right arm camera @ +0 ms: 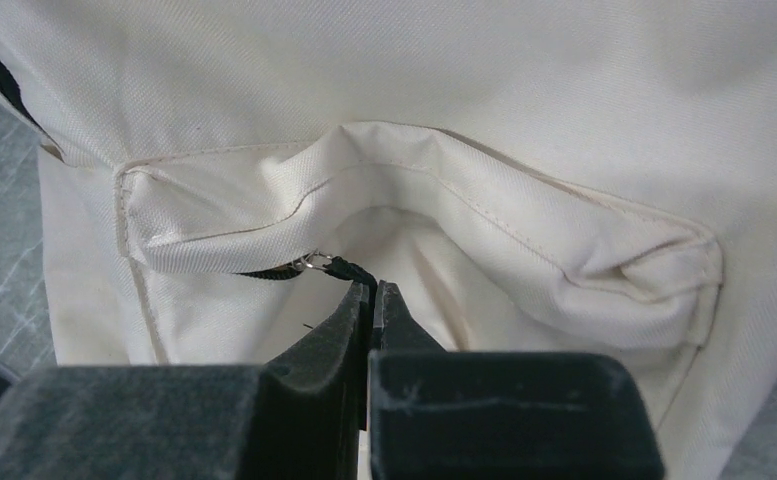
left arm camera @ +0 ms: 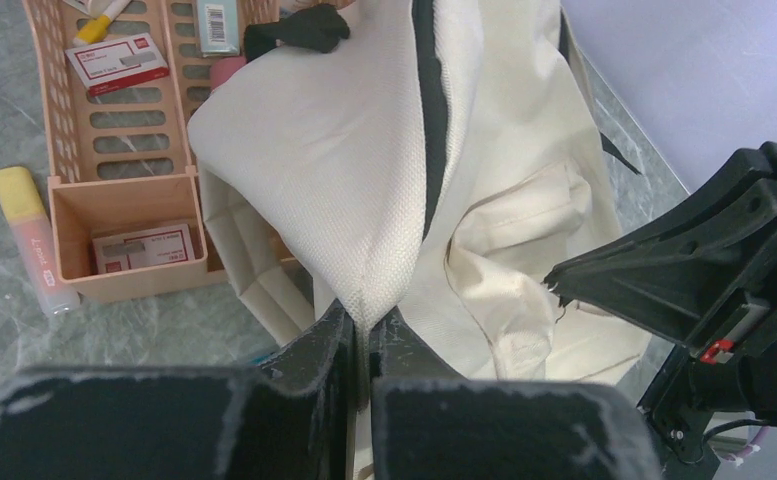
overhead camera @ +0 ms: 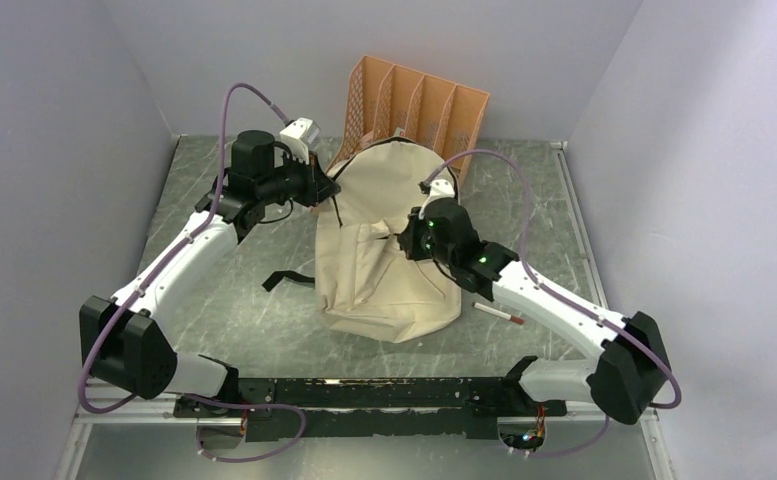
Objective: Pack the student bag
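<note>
The cream student bag (overhead camera: 394, 310) lies on the table, its upper part raised toward the rack. In the left wrist view my left gripper is shut on a fold of the bag's edge, beside a black zipper strip (left arm camera: 431, 120). My right gripper is shut on a black zipper pull (right arm camera: 348, 268) at the front pocket. A metal ring (right arm camera: 314, 262) joins that pull to the zipper under the pocket flap (right arm camera: 524, 220), which bunches up above it. What lies inside the pocket is hidden.
Behind the bag stands an orange compartment rack (overhead camera: 419, 100), holding small boxes such as a red-and-white box (left arm camera: 117, 64). A yellow-capped tube (left arm camera: 34, 240) lies beside it. Right of the bag is a marker (overhead camera: 499, 313); a black strap (overhead camera: 286, 279) sticks out left.
</note>
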